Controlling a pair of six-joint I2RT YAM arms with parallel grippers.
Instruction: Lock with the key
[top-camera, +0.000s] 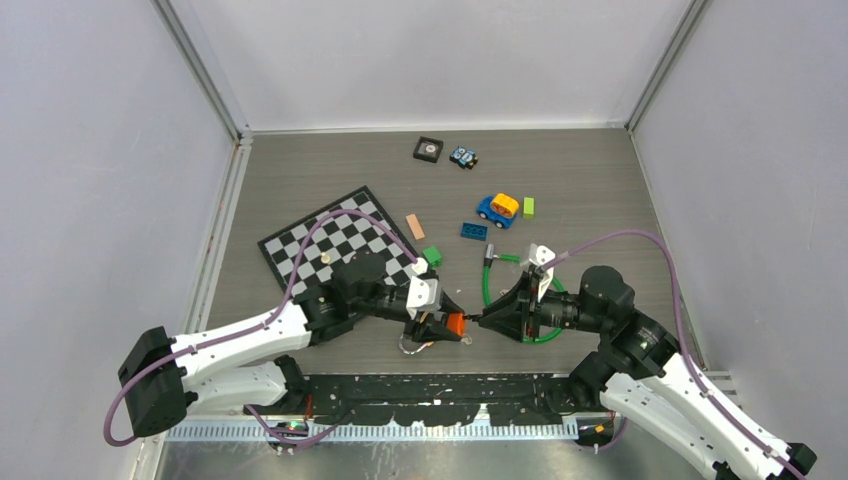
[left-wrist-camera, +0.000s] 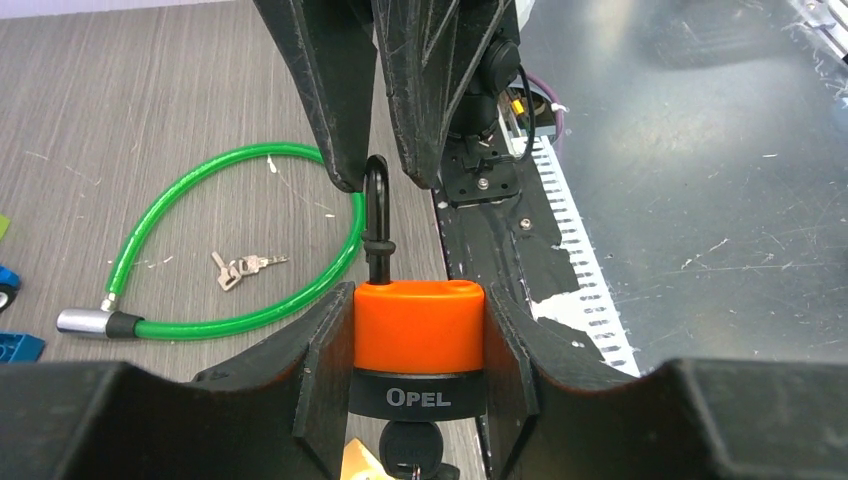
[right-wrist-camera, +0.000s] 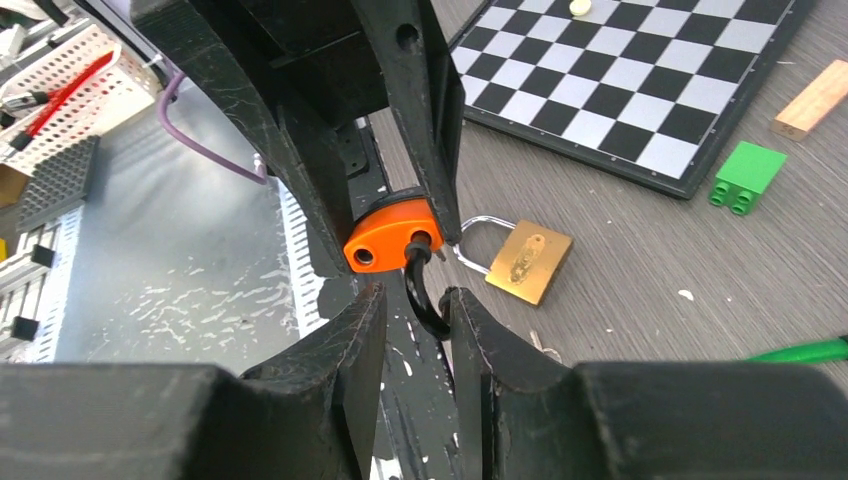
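Observation:
My left gripper is shut on an orange-and-black OPEL padlock (left-wrist-camera: 420, 320), held with its black shackle (left-wrist-camera: 378, 215) pointing toward my right gripper. The right gripper's fingers stand apart around the shackle's end, which is close to or touching one finger in the right wrist view. In the top view the two grippers meet at the lower middle. Small keys (left-wrist-camera: 240, 268) lie on the table inside the green cable lock (left-wrist-camera: 215, 328). A brass padlock (right-wrist-camera: 530, 262) lies below the held one.
A chessboard (top-camera: 300, 240) lies at the left. A green brick (right-wrist-camera: 748, 172), wooden block (right-wrist-camera: 808, 100), blue brick (top-camera: 474, 230), toy car (top-camera: 495, 212) and several small items lie behind the grippers. The rear corners are clear.

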